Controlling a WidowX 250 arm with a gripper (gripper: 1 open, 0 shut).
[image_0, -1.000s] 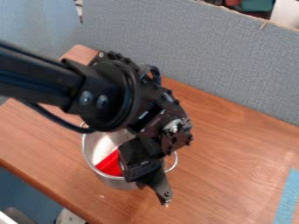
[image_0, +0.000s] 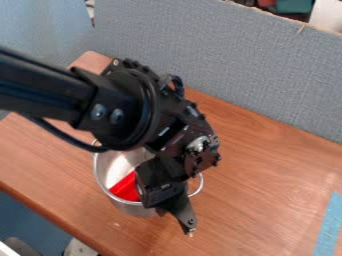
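A white or metal pot (image_0: 114, 170) sits on the wooden table, largely covered by the black arm. A red object (image_0: 124, 187) lies inside it. My black gripper (image_0: 171, 212) is over the pot's right part, with a finger reaching down past the rim toward the lower right. The arm hides much of it, and whether the fingers are open or shut is unclear.
The wooden table (image_0: 267, 180) is clear to the right, with a blue strip (image_0: 327, 225) at its right edge. A grey padded wall (image_0: 254, 70) runs along the back. The table ends at the lower left.
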